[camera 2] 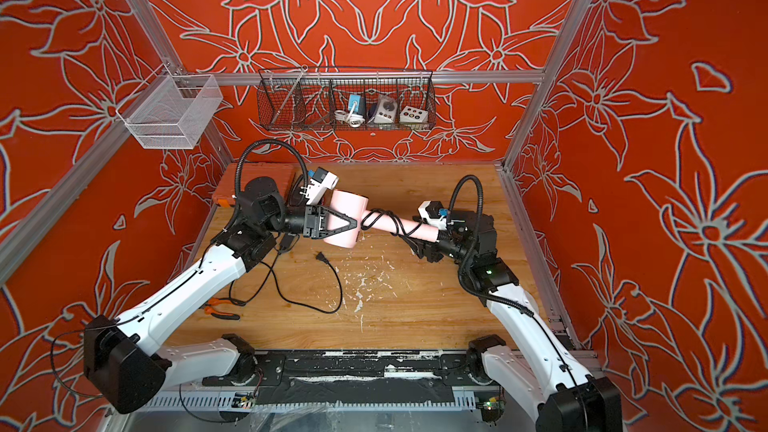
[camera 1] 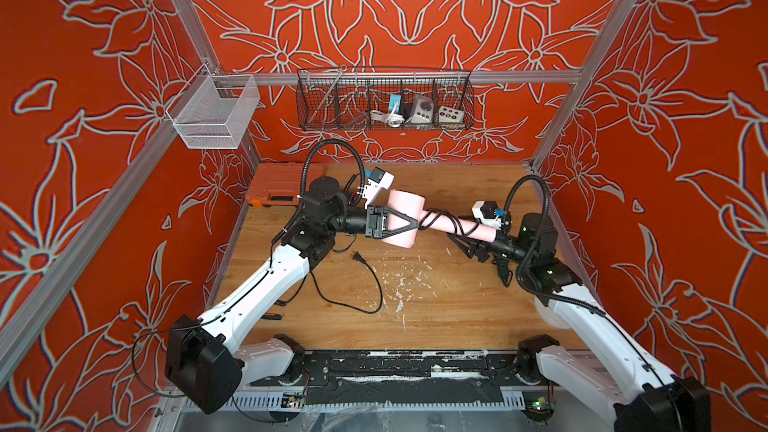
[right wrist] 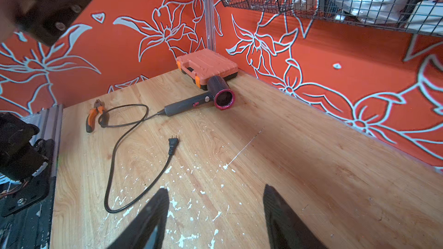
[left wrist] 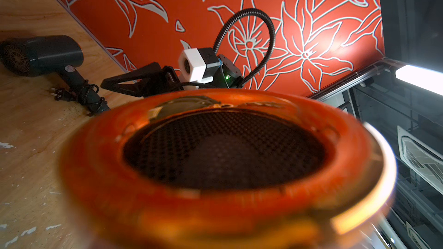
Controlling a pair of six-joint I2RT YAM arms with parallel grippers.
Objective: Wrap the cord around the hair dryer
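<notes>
A pink hair dryer (camera 1: 404,200) is held in the air by my left gripper (camera 1: 408,223), shut on its head. A black cord (camera 2: 382,218) winds in loops around its pink handle (camera 1: 481,232). In the left wrist view the dryer's orange ring (left wrist: 221,212) and mesh end fill the lower frame. My right gripper is beside and under the handle's right end; in its wrist view its fingers are apart with nothing between them.
A dark hair dryer (right wrist: 217,93) with loose cord lies by an orange case (right wrist: 207,64); orange pliers (right wrist: 92,118) lie nearby. Another dark dryer lies on the right. Near the table's middle lies a black cord with its plug. Wire baskets hang behind.
</notes>
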